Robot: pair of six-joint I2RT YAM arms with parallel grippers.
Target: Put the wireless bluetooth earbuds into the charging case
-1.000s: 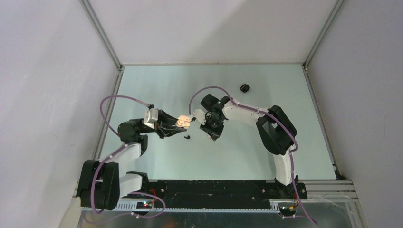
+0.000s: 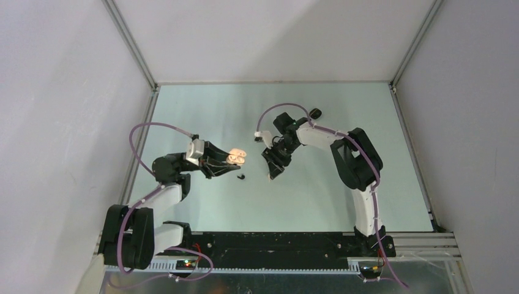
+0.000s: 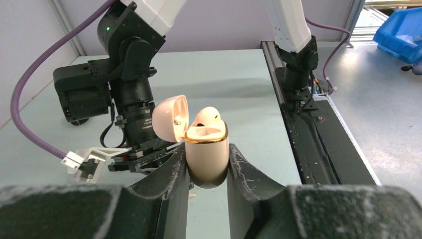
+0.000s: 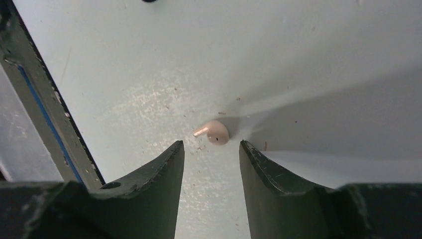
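Observation:
My left gripper is shut on the cream-pink charging case (image 3: 206, 157), holding it above the table with its lid (image 3: 171, 118) swung open. One rounded pink earbud (image 3: 207, 116) shows in the case's far side; the near hollow looks empty. A second pink earbud (image 4: 217, 132) lies on the table in the right wrist view, its stem pointing left. Open and empty, my right gripper has its fingertips on either side of that earbud's position, apart from it. From the top view, the right gripper (image 2: 275, 174) largely covers this earbud.
A small black item (image 2: 241, 176) lies between the two grippers. Farther back on the table is a black rounded case (image 2: 315, 114). The second pink earbud is in front of the right gripper.
My right gripper drew back and right a little over the last second. The left arm and case have stayed still.

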